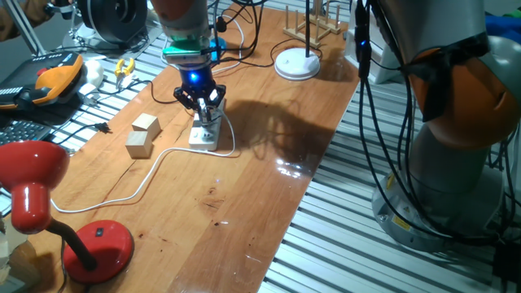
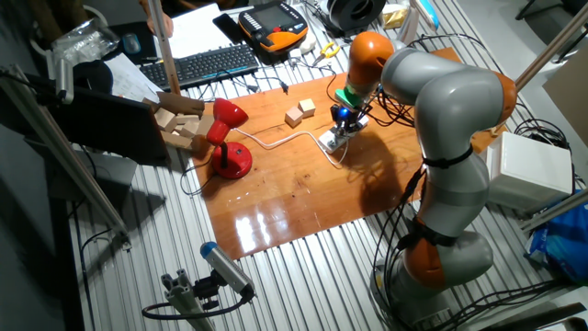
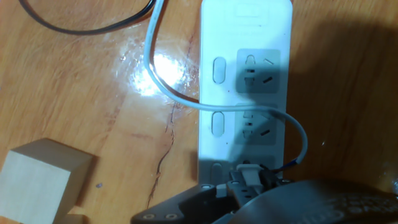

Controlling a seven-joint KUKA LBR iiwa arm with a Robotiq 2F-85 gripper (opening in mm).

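Observation:
A white power strip (image 3: 244, 28) lies on the wooden table, with its sockets and switches facing up. Over its near part in the wrist view, my gripper is shut on a white plug (image 3: 251, 173). The plug's white cable (image 3: 217, 107) loops across the strip. In exterior view 1 the gripper (image 1: 203, 114) points down at the strip (image 1: 203, 137), its fingers close above it. Whether the plug's pins sit in a socket is hidden by the fingers and shadow.
Two wooden blocks (image 1: 139, 145) stand left of the strip. A red lamp (image 1: 99, 251) is at the near left and a white round lamp base (image 1: 297, 64) at the far side. The cable crosses the table toward the red lamp. Bare table lies to the right.

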